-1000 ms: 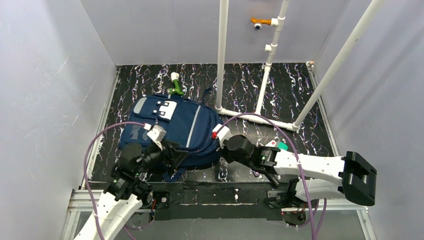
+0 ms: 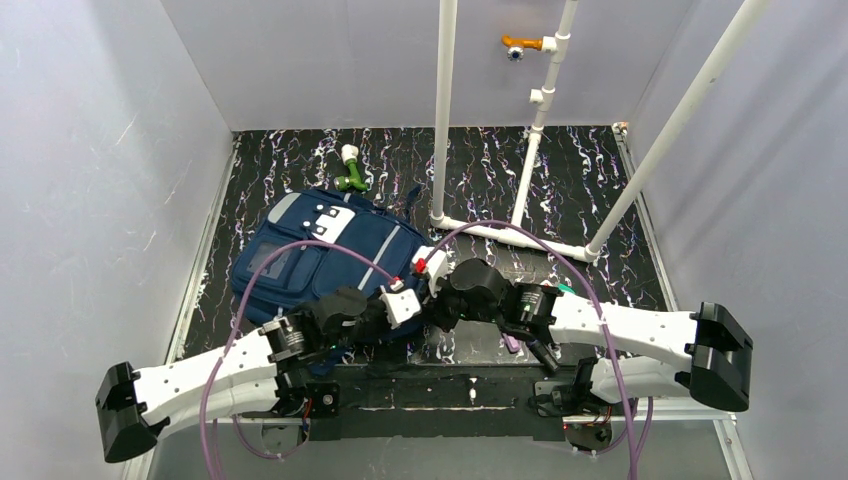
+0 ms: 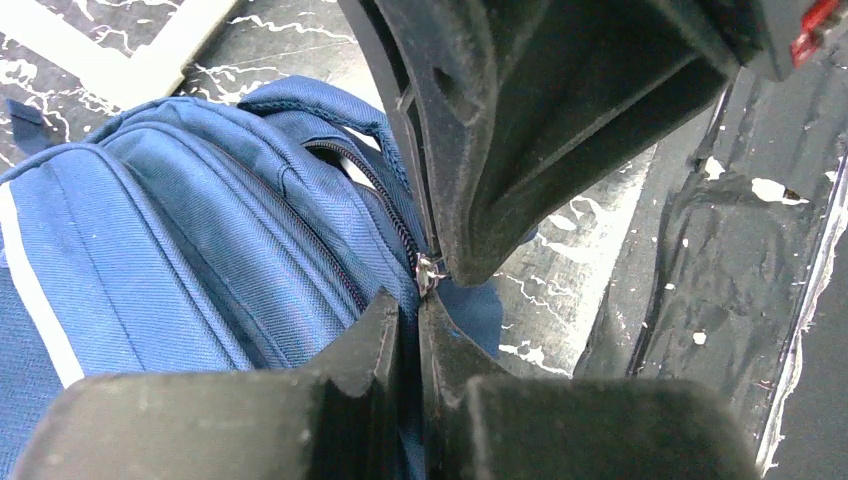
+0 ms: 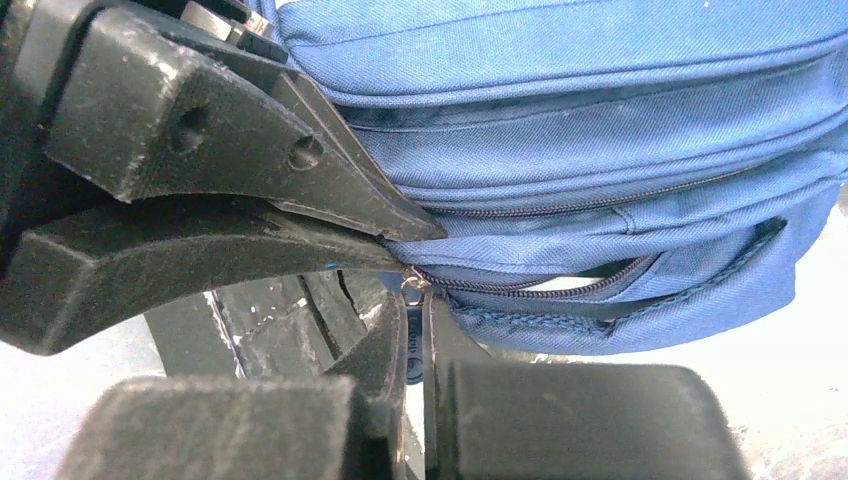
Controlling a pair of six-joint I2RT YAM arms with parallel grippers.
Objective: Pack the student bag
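The blue school bag lies on the floor at left centre in the top view. Fabric along its zip edge is pinched by my left gripper, which is shut on it. Close beside, my right gripper is shut on the zipper pull, whose blue tab hangs between its fingers. The dark zip stands partly parted, with a narrow gap showing white inside. In the top view, both fingertips are hidden by the arms at the bag's right corner.
A white pipe frame stands behind and right of the bag. A green pipe fitting sits beyond the bag. Small items, including a teal one, lie partly hidden behind my right arm.
My left arm has swung right from over the bag's front to its right corner, beside the right gripper, and taken hold of the edge. The bag has shifted slightly left; the right arm moved slightly left.
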